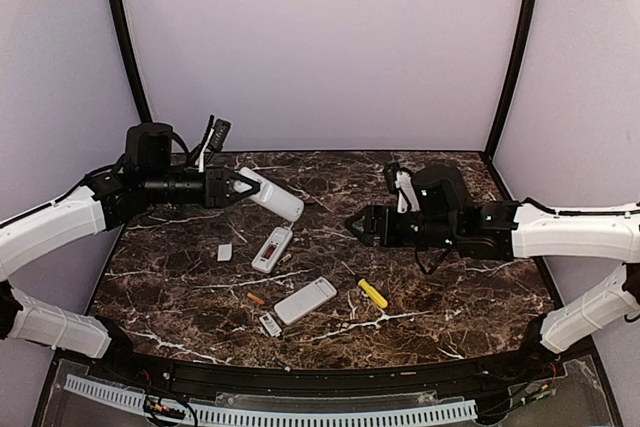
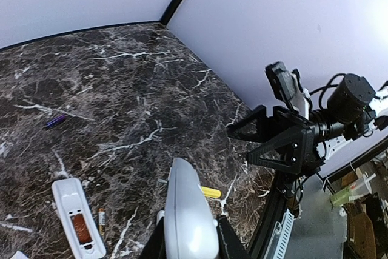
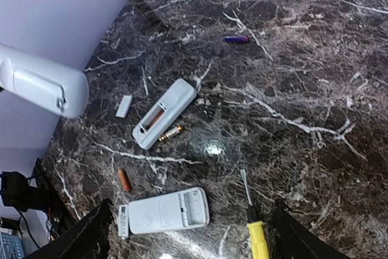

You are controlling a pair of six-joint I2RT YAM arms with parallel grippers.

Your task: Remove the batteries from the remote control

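Observation:
A white remote (image 1: 270,197) is held up in my left gripper (image 1: 245,187), which is shut on it; it fills the lower middle of the left wrist view (image 2: 191,210). My right gripper (image 1: 365,225) stands open to the right of it, empty, its fingers apart. On the table lie another white remote with an open compartment holding an orange-brown battery (image 3: 154,117), a white remote (image 3: 160,210) nearer the front, and loose batteries: a purple one (image 3: 236,39), an orange one (image 3: 123,179) and a small one (image 3: 170,133).
A small white cover (image 1: 224,252) lies at the left. A yellow screwdriver (image 1: 372,293) lies front right, and a small white piece (image 1: 270,325) at the front. The back right of the table is clear.

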